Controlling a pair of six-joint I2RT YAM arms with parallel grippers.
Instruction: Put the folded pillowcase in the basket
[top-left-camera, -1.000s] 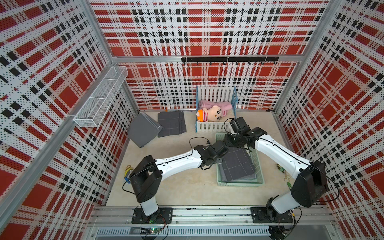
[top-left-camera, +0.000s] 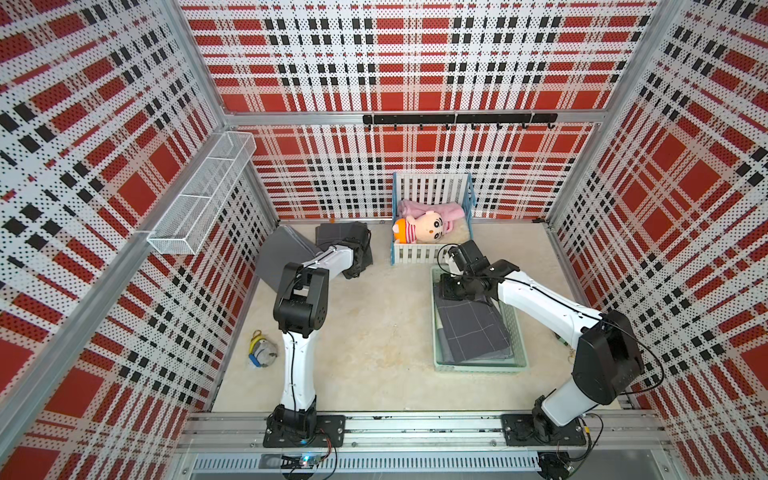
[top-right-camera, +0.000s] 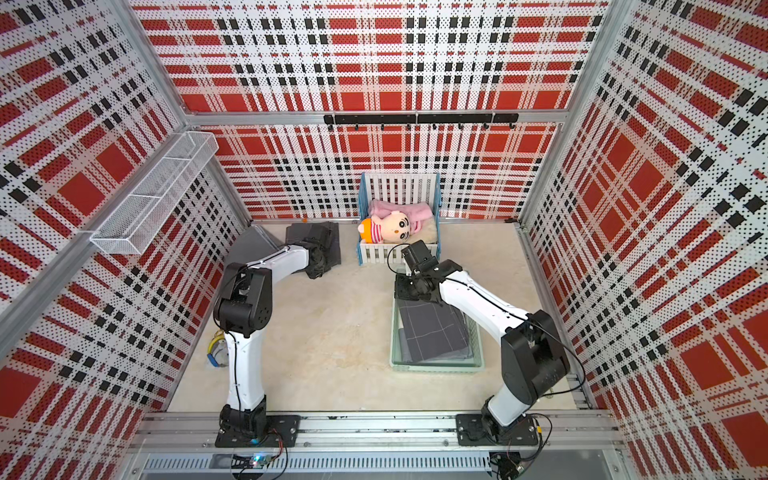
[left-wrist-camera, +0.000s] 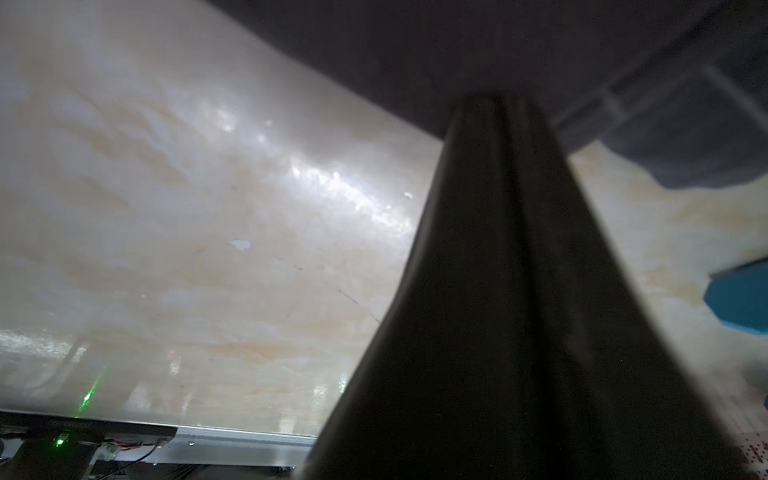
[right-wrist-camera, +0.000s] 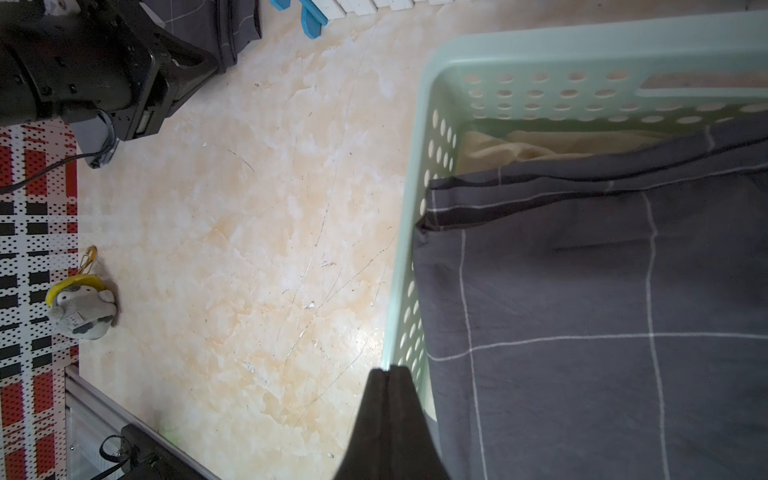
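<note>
A folded dark grey pillowcase with thin white lines lies flat inside the pale green basket, close to its left wall. My right gripper is shut, nothing between its fingers, above the basket's left rim in the right wrist view. At the back left of the table, my left gripper is shut, its tips overlapping dark grey cloth in the left wrist view. Whether they touch it cannot be told. That cloth, a folded checked piece, is partly covered by the left arm in the top left view.
A plain grey folded cloth lies at the far left. The toy crib with a doll stands behind the basket. A small plush with a yellow band sits at the left edge. The middle of the table is clear.
My left arm has swung from the basket's left side to the back left, over the checked cloth. The right gripper has shifted slightly left. The pillowcase in the basket lies as before.
</note>
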